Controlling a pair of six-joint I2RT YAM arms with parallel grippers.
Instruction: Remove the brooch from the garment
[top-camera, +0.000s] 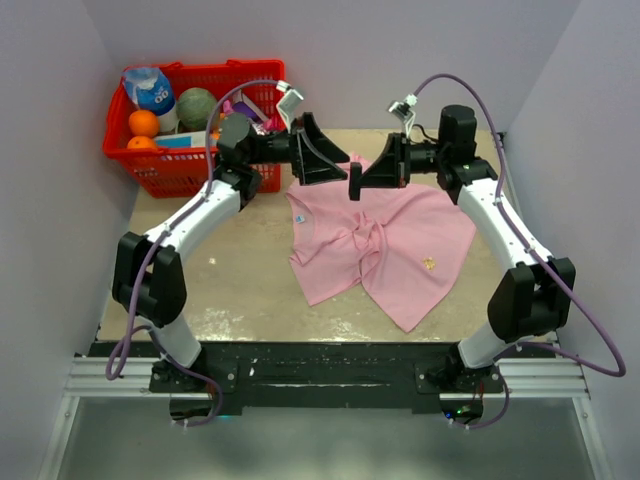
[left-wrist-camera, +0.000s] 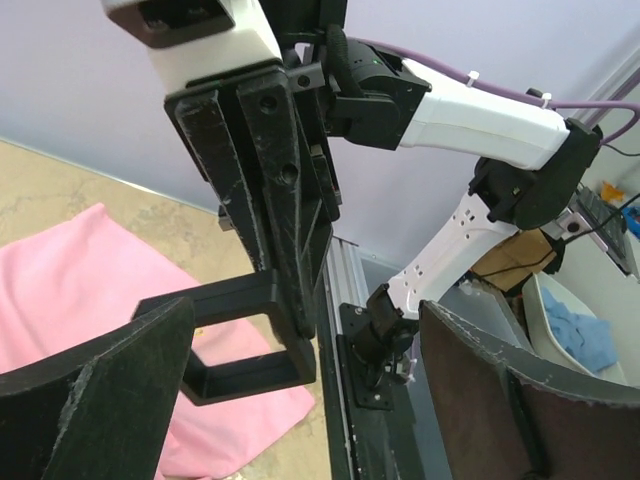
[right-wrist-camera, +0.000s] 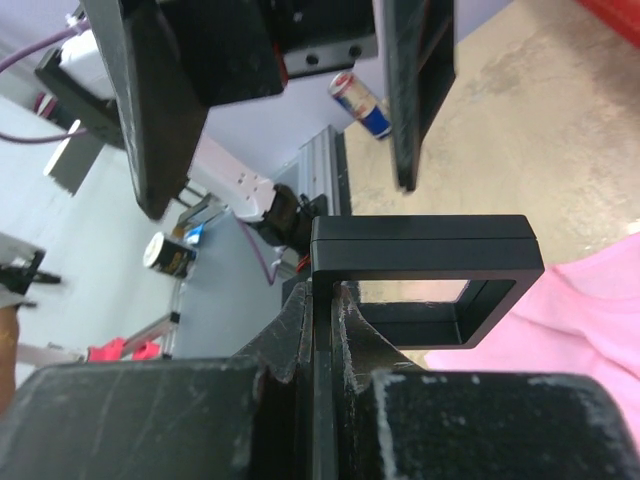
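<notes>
A pink garment (top-camera: 415, 235) lies spread on the table, with a small yellow ornament (top-camera: 429, 263) on its right part and a small pale blue-white piece (top-camera: 299, 218) near its left edge. Which of these is the brooch I cannot tell. Above the garment's back part, my right gripper is shut on one side of a black rectangular frame (right-wrist-camera: 425, 262), which has a see-through middle. My left gripper faces that frame with its fingers wide open and nothing held. In the left wrist view the frame shows beyond its fingers (left-wrist-camera: 110, 390).
A red basket (top-camera: 150, 172) at the back left holds oranges, a melon and packages. Bare table (top-camera: 240, 280) lies left of the garment. A can (right-wrist-camera: 360, 103) shows in the right wrist view.
</notes>
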